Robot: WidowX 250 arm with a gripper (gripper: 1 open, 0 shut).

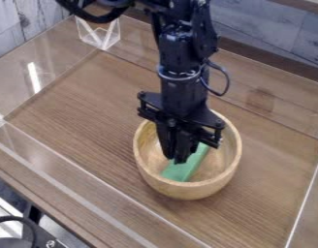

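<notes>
The black robot arm hangs from the top centre down over a round tan bowl (223,179), its gripper (171,145) at the bowl's back-left part. A green object (186,167) lies inside the bowl, below and right of the fingertips. Whether the fingers are open or shut, or touch the green object, I cannot tell.
The wooden table (71,126) is clear to the left and right of the bowl. A clear plastic object (100,29) stands at the back left near the wall. A black cable lies at the bottom left corner.
</notes>
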